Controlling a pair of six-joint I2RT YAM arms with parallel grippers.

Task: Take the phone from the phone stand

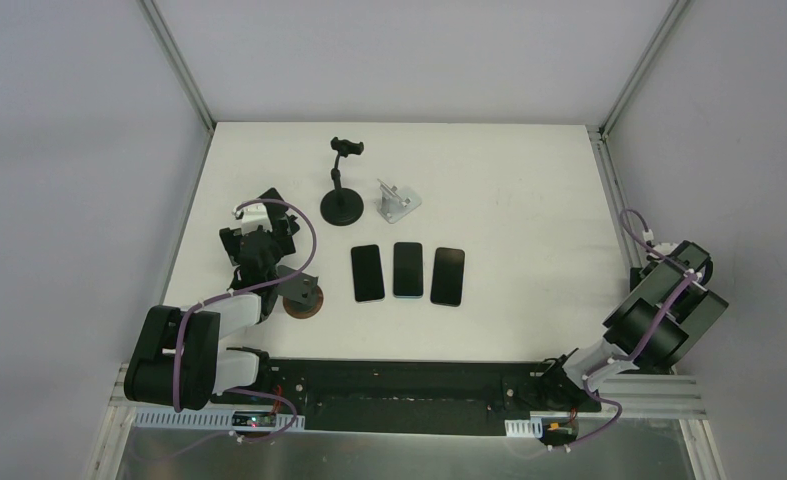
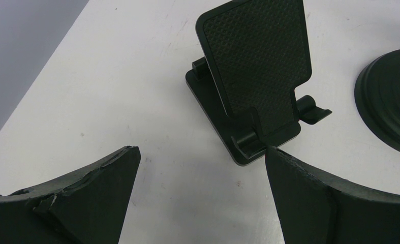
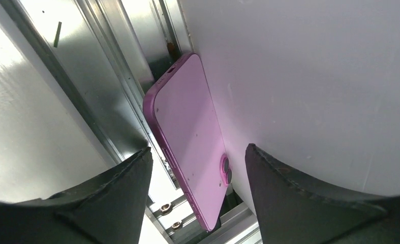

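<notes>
A pink phone [image 3: 187,122] is tilted on edge in the gap between the metal rail and the right wall, its camera side showing. My right gripper is part open above it, and the phone's lower half appears between the fingers without a visible grip. The left gripper stands open and empty over the white table, facing a black folding stand [image 2: 258,61] that holds no phone. Three dark phones [image 1: 367,273] lie flat in a row. A black tall stand [image 1: 341,205] and a clear stand [image 1: 399,203] are empty behind them.
Beside the left arm is a grey stand with a round brown base [image 1: 302,300]. The right wall [image 1: 739,180] and metal rail [image 3: 101,66] crowd my right gripper. The table's right half [image 1: 529,230] is clear.
</notes>
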